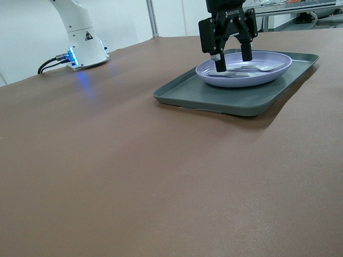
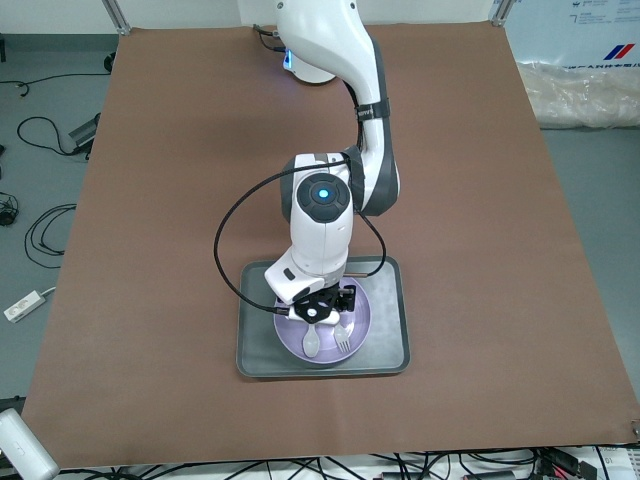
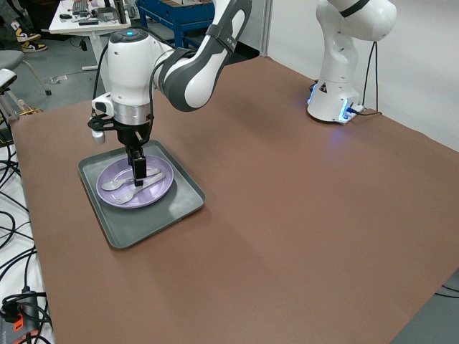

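A lilac plate [image 2: 352,300] sits on a grey-green tray [image 2: 260,350], holding a white spoon [image 2: 311,340] and fork [image 2: 342,336]. My black gripper [image 1: 233,62] hangs low over the plate, its two fingers apart in the top view, tips close to the utensils. I see nothing clearly held between them; whether the tips touch a utensil I cannot tell. In the left view the gripper body hides part of the plate.
The base of my white arm [image 3: 337,86] stands at the table's far end. The brown tabletop [image 2: 150,250] around the tray is clear. Cables [image 3: 18,251] lie beyond one edge.
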